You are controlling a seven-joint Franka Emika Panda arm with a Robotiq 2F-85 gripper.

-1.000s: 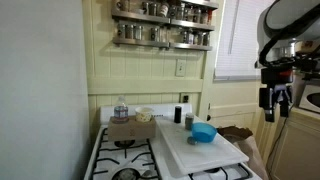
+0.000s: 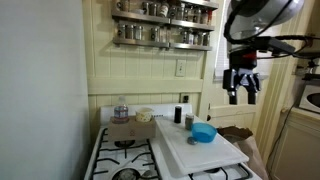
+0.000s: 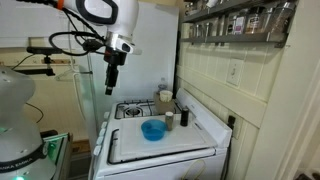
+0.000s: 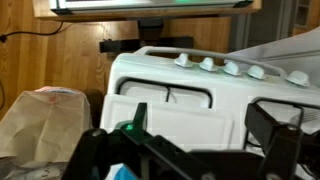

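Observation:
My gripper (image 2: 242,95) hangs open high above the front right of the stove, nothing between its fingers. In the wrist view the gripper is spread over a white board (image 4: 172,118) lying on the stovetop. A blue bowl (image 2: 204,132) rests on this board; exterior view 2 shows the bowl (image 3: 153,130) well below and apart from my gripper (image 3: 111,82). Only a sliver of the bowl (image 4: 125,173) appears at the wrist view's lower edge.
Behind the bowl stand a black-topped jar (image 2: 178,114) and a grey shaker (image 2: 189,121). A brown box (image 2: 131,130), a bottle (image 2: 121,111) and a tub (image 2: 143,114) sit at the stove's back left. Shelves of jars (image 2: 160,17) line the wall. A paper bag (image 4: 45,130) lies beside the stove.
In exterior view 1 my arm has swung left from the far right side, bringing the gripper over toward the stove and slightly higher. The objects on the stove have not moved.

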